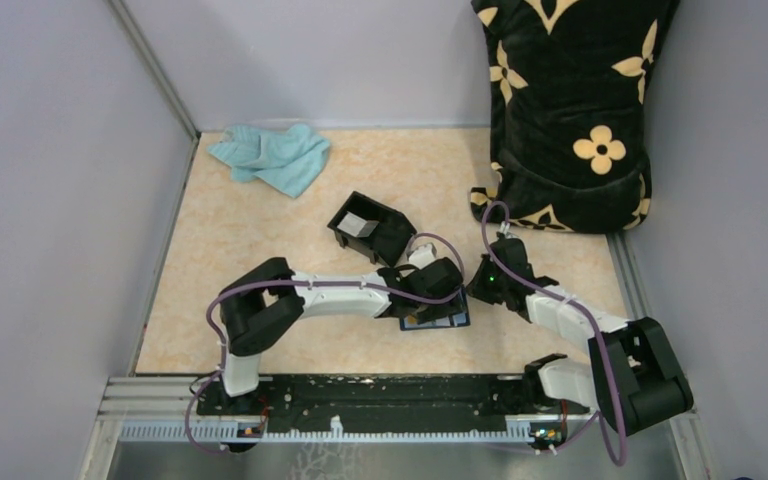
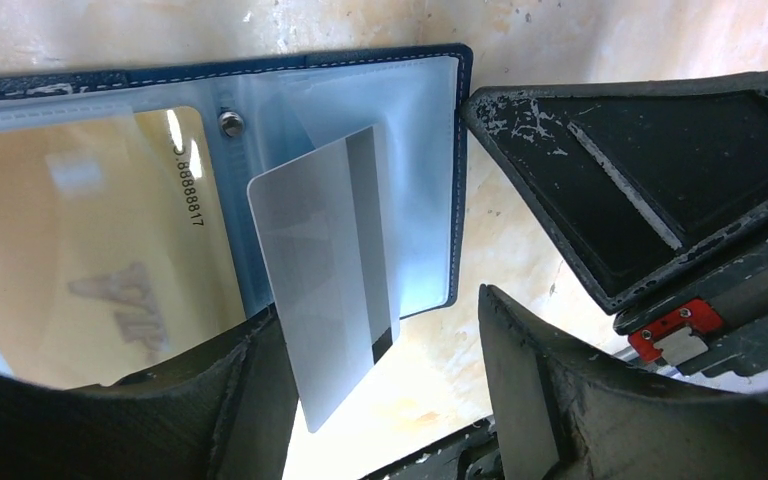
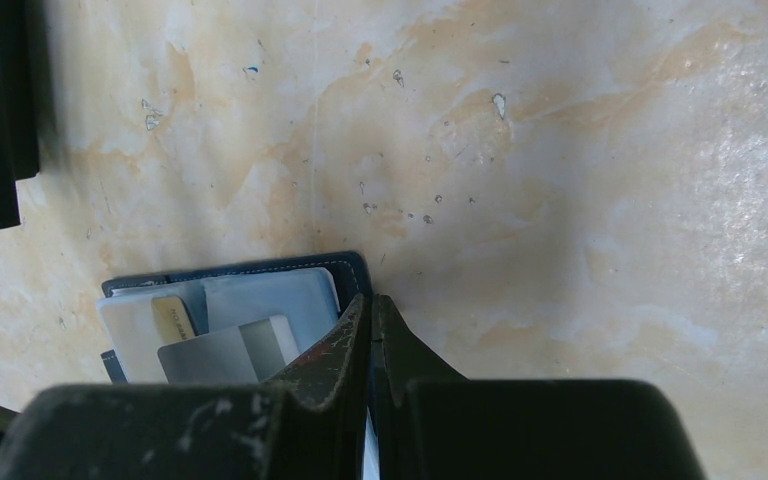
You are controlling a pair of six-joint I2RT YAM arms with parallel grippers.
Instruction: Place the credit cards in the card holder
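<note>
The navy card holder (image 2: 365, 62) lies open on the table, with a gold card (image 2: 110, 250) under its clear left sleeve. Slanting across its right pocket is a grey card (image 2: 310, 270) with a dark stripe, its lower end past the holder's edge; how far it is inside, I cannot tell. My left gripper stands open above this card, its left finger (image 2: 260, 390) overlapping the card's edge in view. At the holder's upper right corner, my right gripper is shut with nothing visible between its fingers, its tip at the border.
Behind the holder stands a black box (image 1: 397, 238) with a pale card (image 1: 357, 225) in it. A blue cloth (image 1: 275, 158) lies at the back left, a black patterned cushion (image 1: 570, 110) at the back right. Bare table surrounds the holder's right side.
</note>
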